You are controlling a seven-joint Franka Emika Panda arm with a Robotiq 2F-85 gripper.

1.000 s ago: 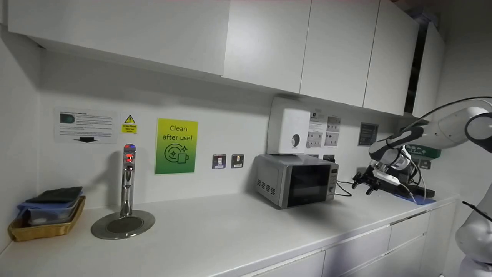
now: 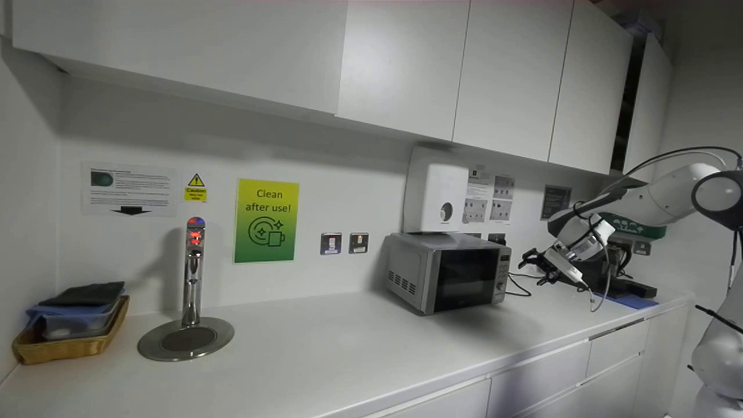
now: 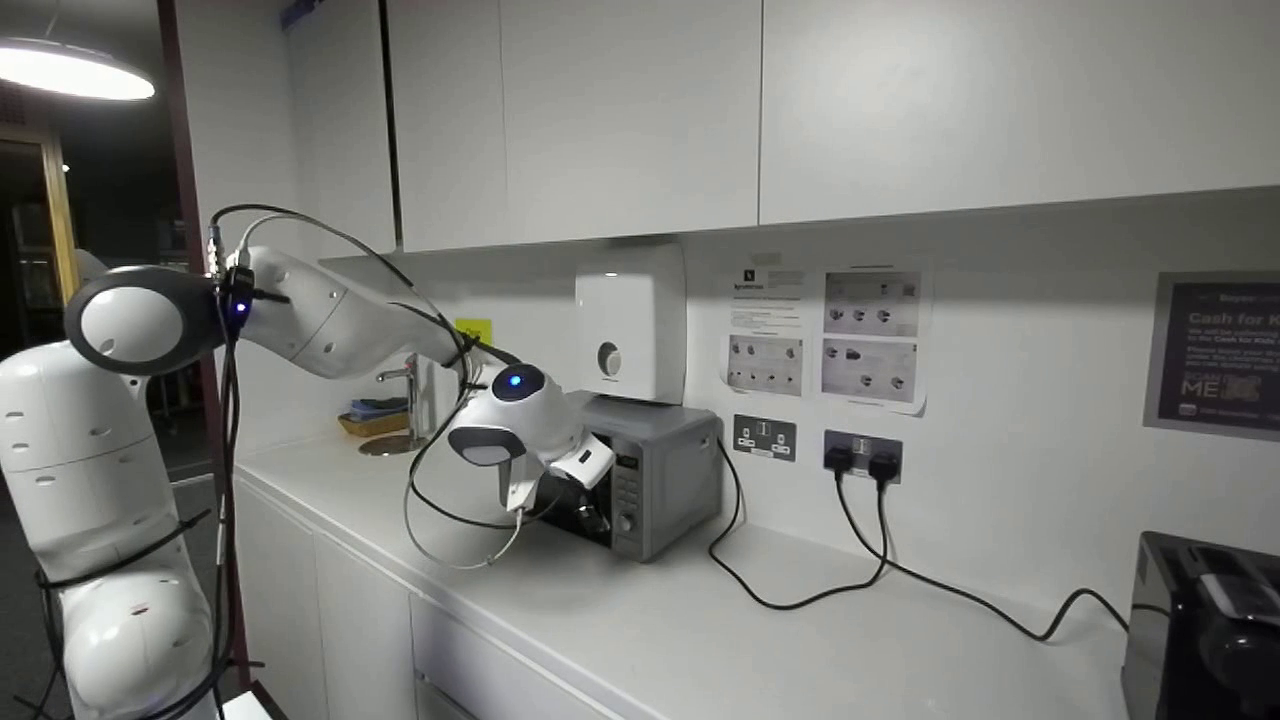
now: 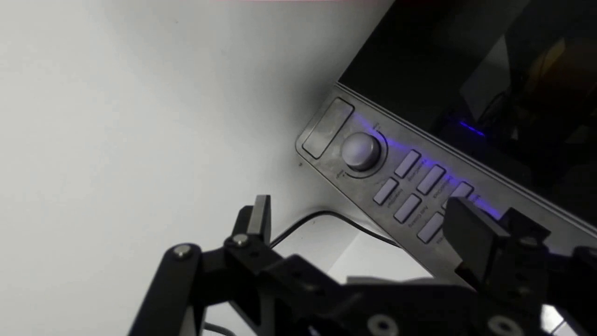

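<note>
A silver microwave (image 2: pixel 446 271) with a dark glass door stands on the white counter, its door shut. In the wrist view its control panel (image 4: pixel 392 151) runs diagonally, with a round knob (image 4: pixel 360 151) and several grey buttons. My gripper (image 2: pixel 530 268) hangs to the right of the microwave, apart from its panel side in exterior view 1. The fingers (image 4: pixel 260 218) are spread wide and the fingers hold nothing; the right finger covers the lower end of the panel in the wrist view. In exterior view 2 the wrist hides part of the microwave door.
Behind the microwave hangs a white dispenser (image 2: pixel 439 189). A black cable (image 3: pixel 768 600) trails over the counter (image 3: pixel 828 660) to the sockets. A dark appliance (image 3: pixel 1212 624) stands at the right. Far left are a tap (image 2: pixel 193 278) and a wicker basket (image 2: pixel 69 348); the counter between is clear.
My gripper has moved left toward the microwave in exterior view 1, and its wrist has turned so the fingers point more toward the panel. The microwave has not moved.
</note>
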